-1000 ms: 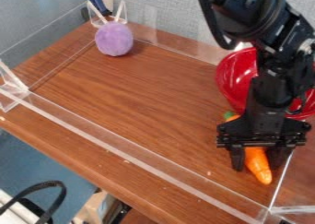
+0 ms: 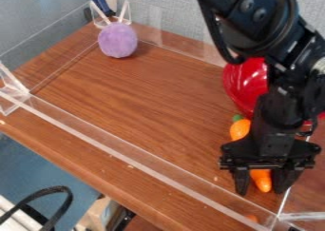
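The black gripper point(image 2: 263, 166) is low at the right of the wooden table, over orange carrot-like items. An orange carrot point(image 2: 240, 128) with a green top shows just left of the gripper's body, and orange also shows between and below its fingers. The fingers are partly dark against each other, so whether they grip the carrot is unclear. Behind the arm is a red bowl-like object point(image 2: 242, 83), partly hidden.
A purple round plush or ball point(image 2: 118, 41) sits at the back left. Clear plastic edging runs along the table point(image 2: 127, 111). The table's middle is free. A black cable point(image 2: 51, 191) hangs at the lower left.
The gripper has shifted slightly down and left over the carrot, covering more of its lower orange part. The purple ball has not moved.
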